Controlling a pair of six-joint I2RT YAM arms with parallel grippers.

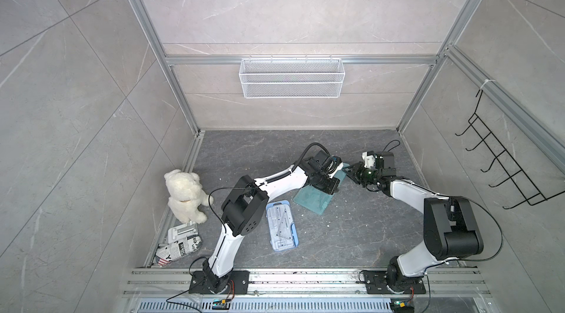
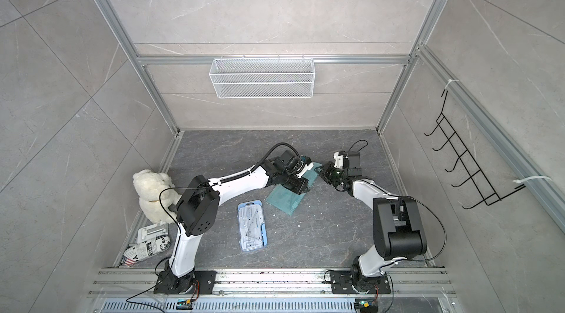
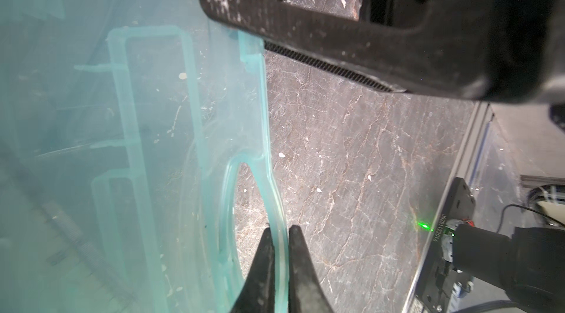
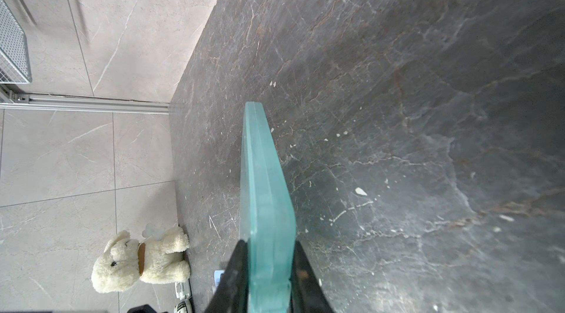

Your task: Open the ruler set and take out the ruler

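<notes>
The translucent teal case (image 1: pixel 313 200), with raised slot-like outlines and a handle loop, lies between my two arms in the top views. In the left wrist view, my left gripper is shut on the rim of its handle (image 3: pixel 276 210). At the far right end, my right gripper has its fingers on either side of the case's narrow edge (image 4: pixel 269 207); whether they press on it cannot be seen. A black right finger (image 3: pixel 353 42) overlaps the case's side in the left wrist view. No loose ruler is visible.
A blue-rimmed clear box (image 1: pixel 282 225) with pale parts inside lies at the front, left of the teal case. Against the left wall sit a white plush dog (image 1: pixel 185 195) and a printed pack (image 1: pixel 177 248). The floor at front right is bare.
</notes>
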